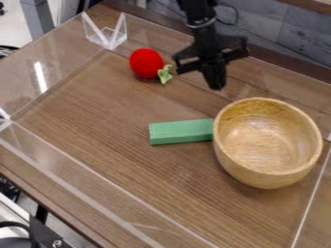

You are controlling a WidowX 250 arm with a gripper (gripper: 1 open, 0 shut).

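My black gripper (pixel 210 56) hangs over the back of the table, right of a red round object with a green leafy top (pixel 146 64), apart from it and shut, with nothing visible between its fingers. A green rectangular block (pixel 180 132) lies in the middle, left of a large tan wooden bowl (pixel 266 113).
A clear plastic holder (pixel 104 31) stands at the back left. A wall (pixel 278 44) bounds the table behind. The left and front parts of the wooden table (pixel 104 155) are otherwise clear.
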